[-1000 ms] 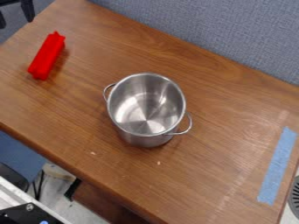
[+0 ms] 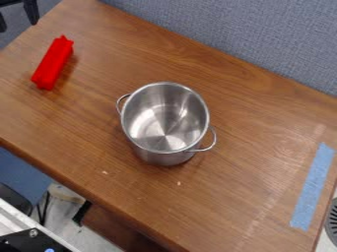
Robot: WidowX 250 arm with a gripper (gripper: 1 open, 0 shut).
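A red oblong object (image 2: pixel 51 64) lies on the wooden table (image 2: pixel 250 118) at the upper left. A steel pot (image 2: pixel 165 126) with two wire handles stands upright near the middle, apart from the red object, and looks empty. At the top-left edge a small dark piece is cut off by the frame; I cannot tell whether it is part of my gripper.
A strip of blue tape (image 2: pixel 310 187) runs along the right of the table. Grey padded walls border the back and left. The table is clear behind the pot and to its right. Cables show below the lower-left edge.
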